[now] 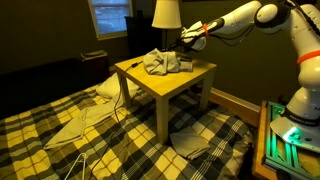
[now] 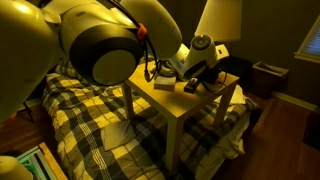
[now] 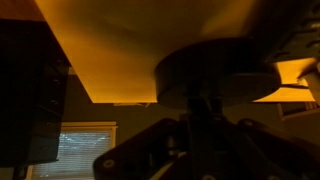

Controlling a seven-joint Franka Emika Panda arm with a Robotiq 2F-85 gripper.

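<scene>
My gripper is shut, and no object shows clearly between its fingers in the dark wrist view. Just beyond the fingertips is a dark round object (image 3: 215, 70) on the pale tabletop (image 3: 105, 50); contact cannot be told. In the first exterior view the gripper (image 1: 178, 44) is at the table's far side, close to the lamp (image 1: 167, 14) and behind a crumpled grey cloth (image 1: 160, 62). The second exterior view has the hand low over the table (image 2: 178, 104), partly hidden by dark items.
A plaid blanket (image 1: 110, 150) covers the bed under the table, with pale cloths (image 1: 188, 143) lying on it. A cable (image 1: 118, 105) hangs over the table's left edge. Bare tabletop shows along the near side.
</scene>
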